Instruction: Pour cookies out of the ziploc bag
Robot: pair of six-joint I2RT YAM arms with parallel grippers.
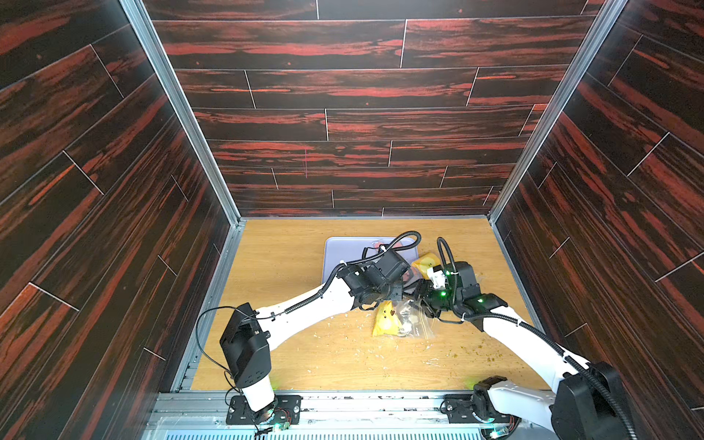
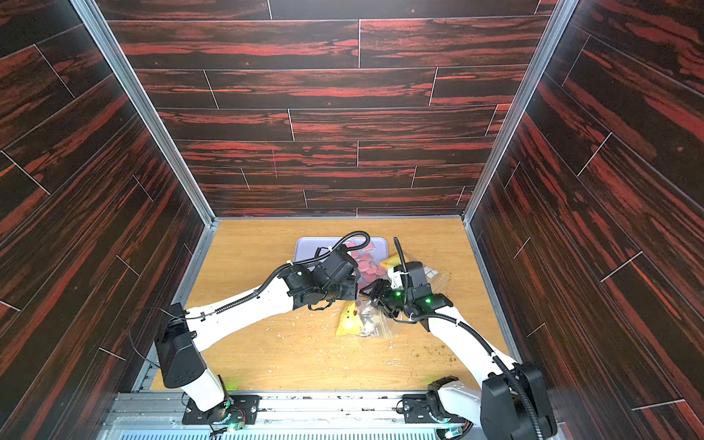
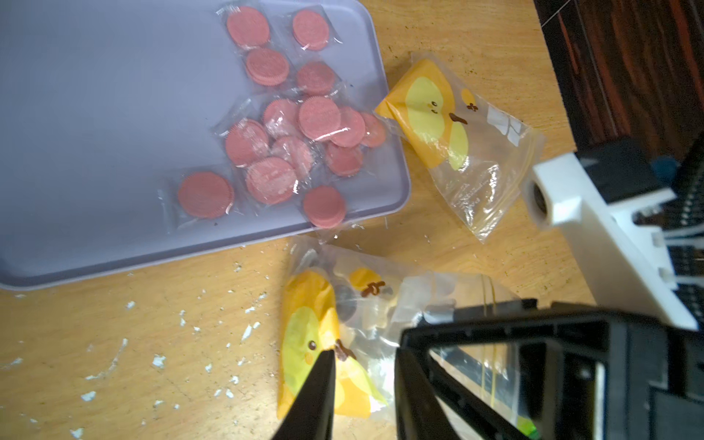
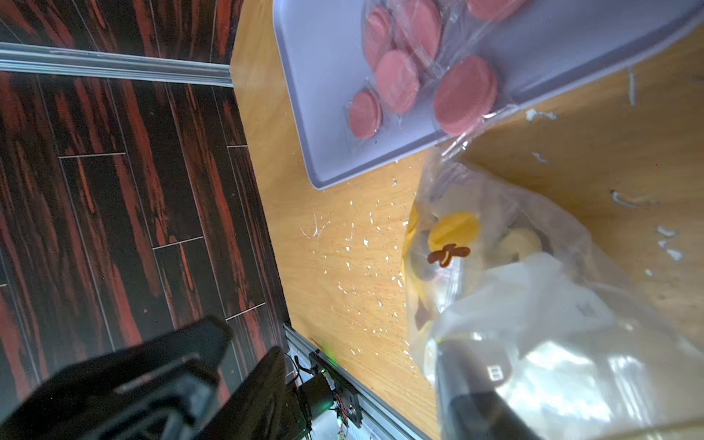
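A clear ziploc bag with a yellow bear print point(image 3: 308, 330) lies on the table in front of the tray, with pale round shapes showing inside. Over this bag, the fingers of my left gripper stand apart, and I see nothing held between them. My right gripper is wide open at the bag's right part; one of its fingers point(image 4: 469, 388) shows dark through or against the clear plastic, and I cannot tell which. Several wrapped pink cookies point(image 3: 271, 179) rest on the lavender tray point(image 3: 110, 146).
A second yellow-printed bag point(image 3: 432, 110), flat-looking, lies at the tray's right edge. White scraps point(image 3: 157, 360) are scattered over the table. Both arms meet closely above the front bag. The table's left side point(image 1: 278, 271) is clear.
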